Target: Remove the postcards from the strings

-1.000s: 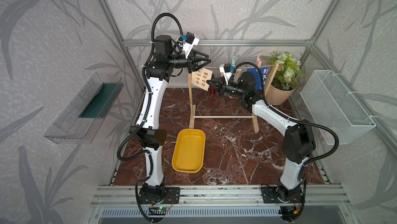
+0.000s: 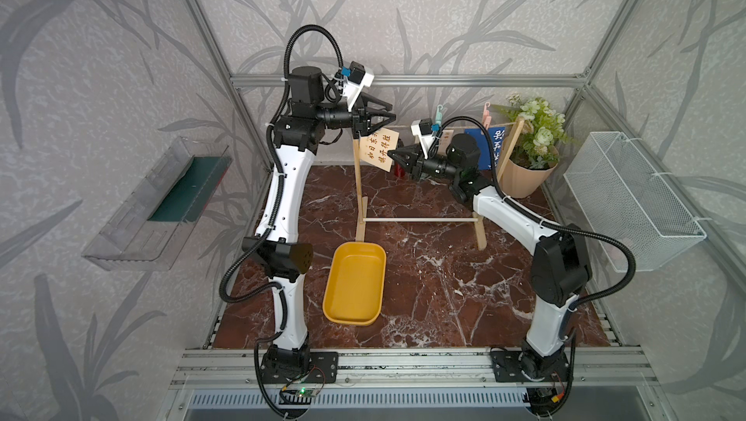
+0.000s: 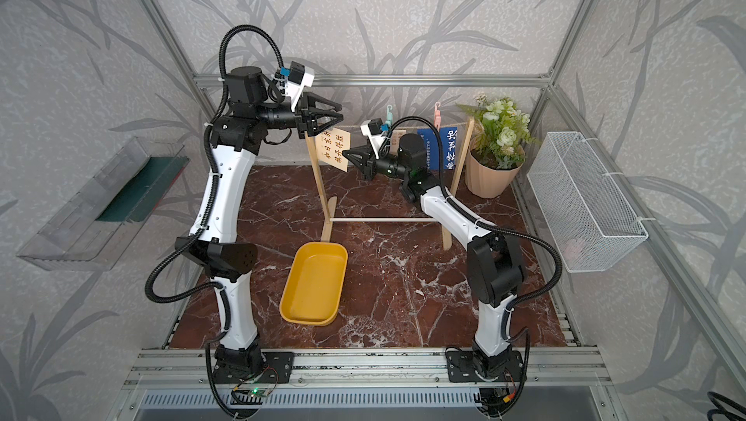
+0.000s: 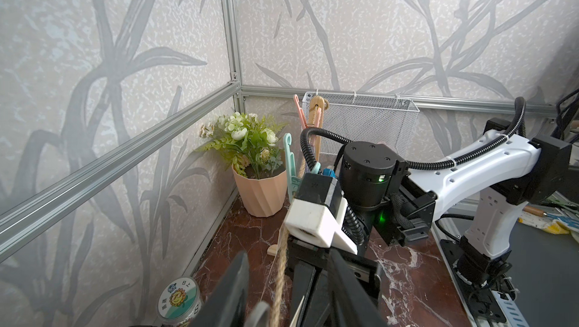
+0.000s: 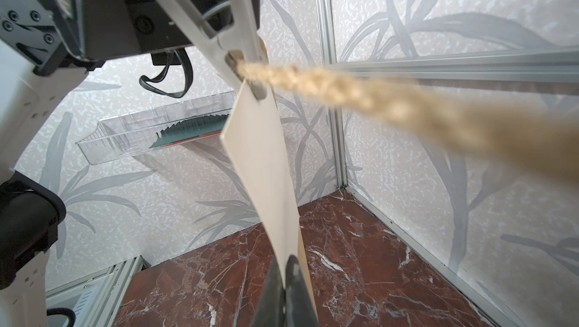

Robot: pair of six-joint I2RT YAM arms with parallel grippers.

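A cream postcard with brown lettering (image 2: 377, 147) hangs at the left of the wooden rack's string, held at the top by a pale clip, seen in the right wrist view (image 5: 250, 146). My right gripper (image 2: 394, 155) is shut on that postcard's lower edge. My left gripper (image 2: 385, 112) is part open just above the card, around the clip, whose detail is blurred in the left wrist view. A blue postcard (image 3: 441, 149) hangs at the right under a pink clip (image 3: 437, 112); another pale card is partly hidden behind the right arm, near a mint clip (image 3: 389, 114).
A yellow tray (image 2: 353, 285) lies on the marble table below the rack (image 2: 419, 219). A flowerpot (image 2: 528, 178) stands back right. A clear bin (image 2: 132, 242) and a white mesh basket (image 2: 621, 211) hang on the side walls. The front middle is clear.
Very little has moved. My left gripper's fingers shift slightly above the postcard; the right gripper stays at its lower edge.
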